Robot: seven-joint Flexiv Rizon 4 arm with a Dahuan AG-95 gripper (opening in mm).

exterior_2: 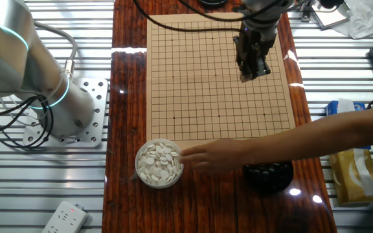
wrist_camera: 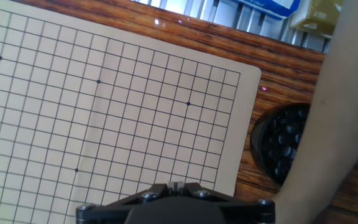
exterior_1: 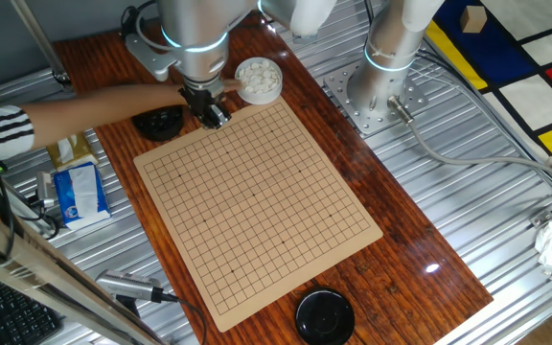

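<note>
My gripper hangs above the near-edge side of the board, its fingertips together and nothing visible between them. In the first exterior view the gripper (exterior_1: 219,119) is over the board's upper edge. The tan gridded board (exterior_1: 257,211) is bare of stones. A round white bowl (exterior_2: 159,163) full of white stones stands just off that edge, a person's hand (exterior_2: 209,155) at its rim. On the same side sits a black bowl (wrist_camera: 281,143) of black stones, partly covered by the forearm (wrist_camera: 337,118) in the wrist view.
The person's arm (exterior_1: 113,107) reaches across the table beneath my arm, close to the gripper. A black round dish (exterior_1: 324,316) lies off the board's opposite edge. Tissue packs (exterior_1: 81,192) rest beside the wooden table (exterior_1: 420,278). Above most of the board, space is clear.
</note>
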